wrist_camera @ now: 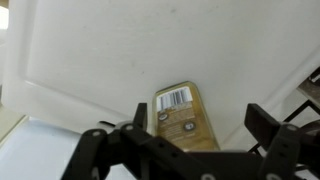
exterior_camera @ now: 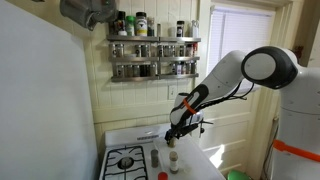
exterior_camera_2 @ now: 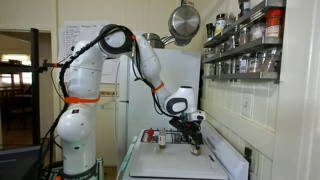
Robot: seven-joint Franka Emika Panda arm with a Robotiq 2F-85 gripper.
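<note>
In the wrist view a jar with brownish contents and a white barcode label (wrist_camera: 183, 118) lies between the two spread fingers. My gripper is open and not closed on it, and the jar's lower end is hidden behind the gripper's body. Exterior view 1 has the gripper (exterior_camera: 171, 136) low over the white counter, around or just above the small brownish jar (exterior_camera: 171, 142). From the other side, in exterior view 2, the jar (exterior_camera_2: 196, 150) stands beneath the gripper near the back wall.
Left of the jar is a stovetop (exterior_camera: 123, 161). A small dark shaker (exterior_camera: 155, 158), a pale-topped jar (exterior_camera: 173, 160) and a red-lidded one (exterior_camera: 163, 176) stand close by. Spice shelves (exterior_camera: 155, 50) hang on the wall above. Free counter (exterior_camera: 205, 158) extends to the right.
</note>
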